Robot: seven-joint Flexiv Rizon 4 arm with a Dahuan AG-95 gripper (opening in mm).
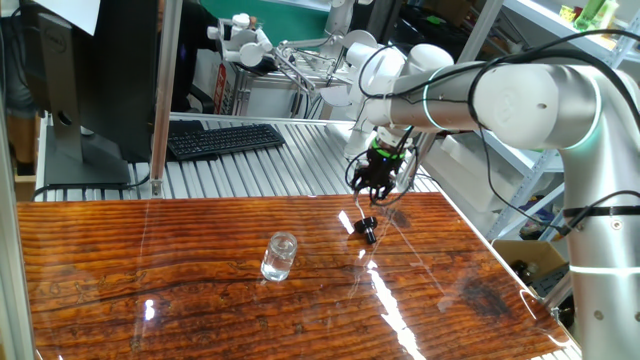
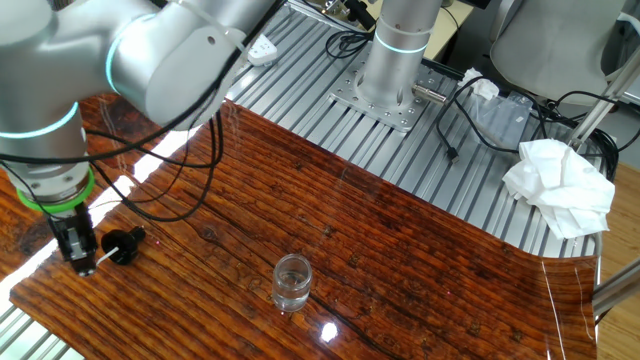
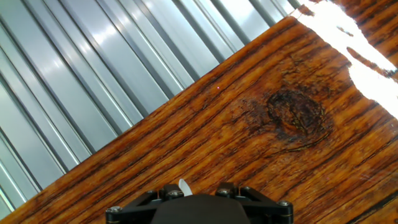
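Note:
My gripper (image 2: 82,268) points downward over the table's left end in the second exterior view. In the wrist view its two black fingers (image 3: 226,188) stand apart, so it is open. Between them, nearer the left one, shows the pale tip of a small white spoon (image 3: 185,186). That spoon (image 2: 108,254) slants from a small black object (image 2: 122,246) on the table towards the fingertips; whether they touch it is unclear. A clear glass (image 1: 279,257) stands upright on the wooden table (image 1: 200,300), well apart from the gripper, apparently with clear liquid inside.
A ribbed metal surface (image 3: 93,74) borders the wood. On it lie a keyboard (image 1: 225,142) and, elsewhere, crumpled white tissue (image 2: 560,188). Loose black cables (image 2: 200,190) hang from the arm near the gripper. Around the glass the wood is clear.

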